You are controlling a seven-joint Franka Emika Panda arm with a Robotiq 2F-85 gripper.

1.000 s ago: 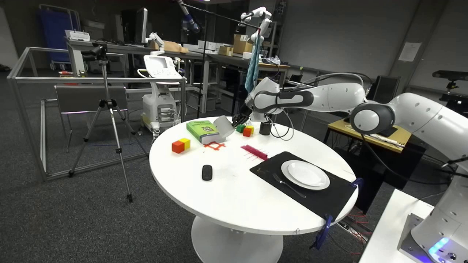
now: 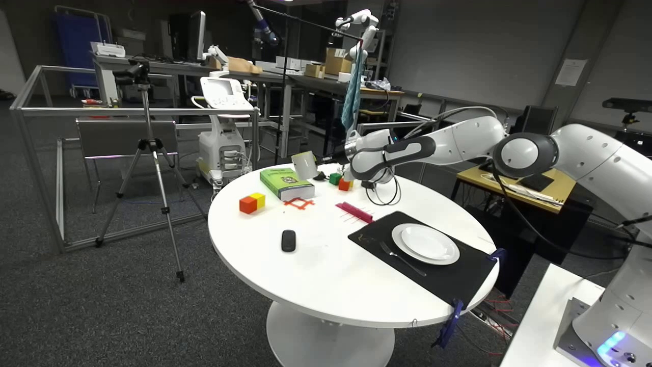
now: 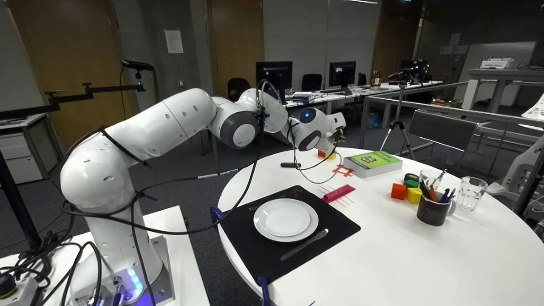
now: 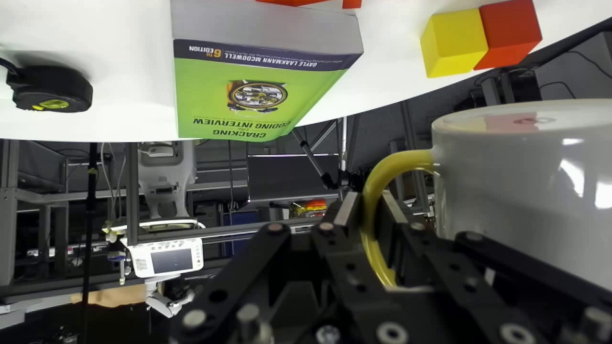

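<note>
A white mug (image 4: 528,189) with a yellow handle (image 4: 371,189) fills the right of the wrist view. My gripper is shut on that handle, one finger (image 4: 347,209) to each side of it. Exterior view 1 has the mug (image 2: 303,165) tilted and held in the air, by the far edge of the book (image 2: 286,182). In exterior view 2 the arm's end hides most of it. The green book (image 4: 252,97) lies flat on the table, apart from the mug in the wrist view.
Yellow (image 4: 456,43) and red blocks (image 4: 510,31) stand on the white table. Other blocks, a dark pen mug (image 3: 432,210) and glasses (image 3: 470,194) cluster on the far side. Plates (image 2: 426,243) rest on a black mat. The table's front left is mostly open, save a dark mouse (image 2: 288,240).
In exterior view 1 the mug has shifted up and slightly left, and its tilt differs. The arm's end has turned and now covers most of the dark pen mug.
</note>
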